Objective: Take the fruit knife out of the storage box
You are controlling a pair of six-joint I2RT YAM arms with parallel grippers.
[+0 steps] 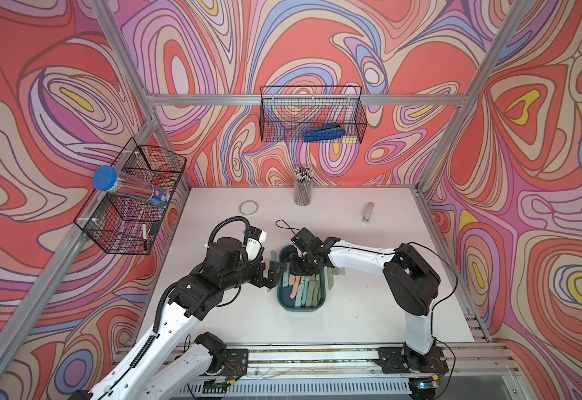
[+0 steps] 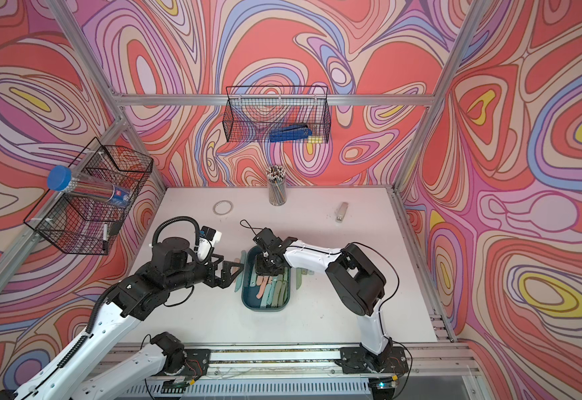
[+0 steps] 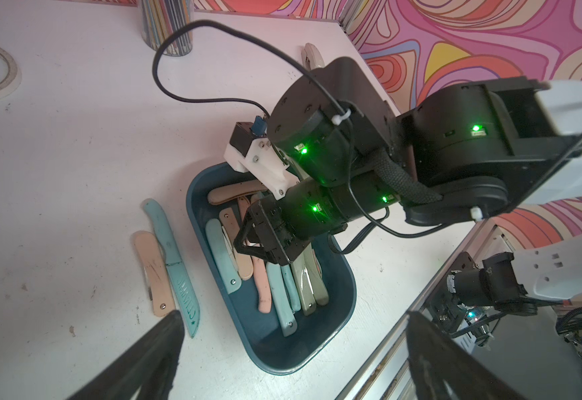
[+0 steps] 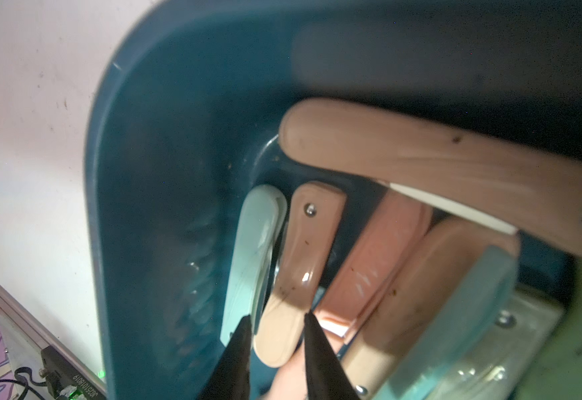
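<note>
The dark teal storage box [image 3: 251, 346] stands on the table, holding several folding fruit knives. In the right wrist view, a tan knife [image 4: 307, 233] lies beside a pale teal knife [image 4: 247, 246], with a pink knife [image 4: 384, 253] to their right. My right gripper reaches down into the box with its fingers apart. The lower end of the tan knife shows between the fingertips; whether they touch it I cannot tell. Left of the box, my left gripper [image 1: 273, 274] hangs wide open and empty.
A tan knife [image 3: 155, 273] and a teal knife [image 3: 171, 256] lie on the table left of the box. Further back are a tape ring [image 1: 248, 207] and a cup of pencils [image 1: 302, 186]. The front right of the table is clear.
</note>
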